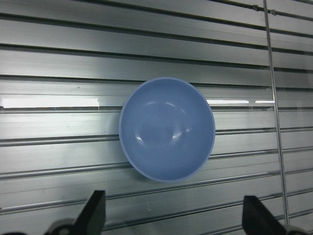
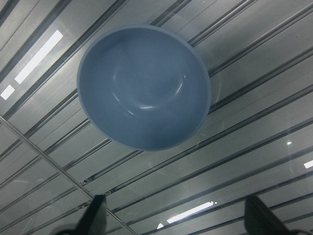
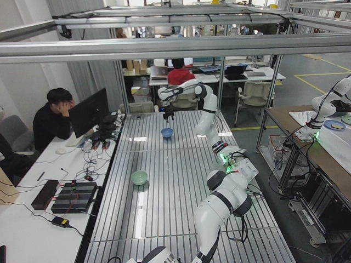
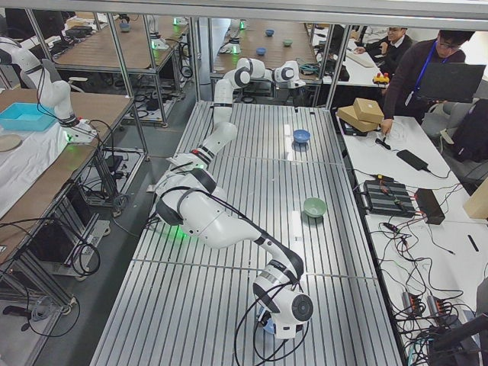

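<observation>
In each wrist view a blue bowl lies on the slatted metal table (image 1: 167, 128): under my left gripper and under my right gripper. Both grippers are open, their fingers wide apart at the bottom edge, nothing between them. The outside views show one blue bowl (image 3: 167, 132) at the far end below an arm's gripper, and another (image 4: 268, 325) mostly hidden under the near arm. A green bowl (image 3: 139, 177) (image 4: 315, 207) sits between them.
A white desk (image 3: 27, 230) with monitor, power units and cables runs along one side, with seated or standing people. The metal frame stands around the table (image 4: 343, 236). The table is clear around the green bowl.
</observation>
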